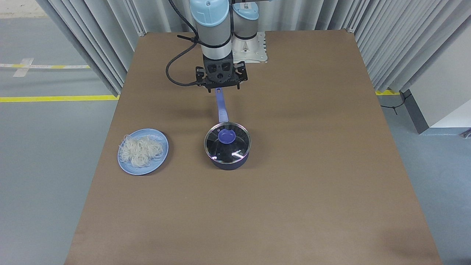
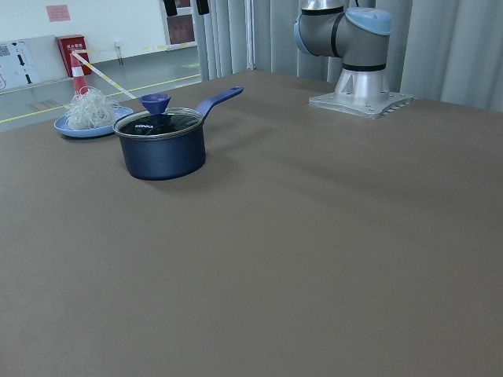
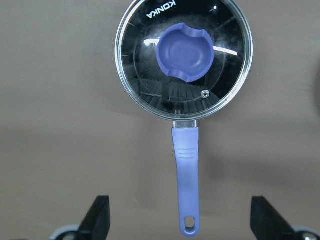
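A dark blue saucepan (image 2: pixel 163 157) with a glass lid (image 1: pixel 227 150) and round blue knob (image 3: pixel 185 52) stands on the brown table, its lavender handle (image 3: pixel 186 170) pointing toward the robot base. A blue plate (image 1: pixel 150 168) of white noodles (image 1: pixel 142 151) sits beside it, on the left in the front view. My gripper is open above the handle's end, its fingers either side and apart from it, with nothing between them but the view of the handle below.
The robot base (image 2: pixel 361 98) stands at the back of the table (image 1: pixel 309 185). The table's right side and front are clear. Curtains hang behind.
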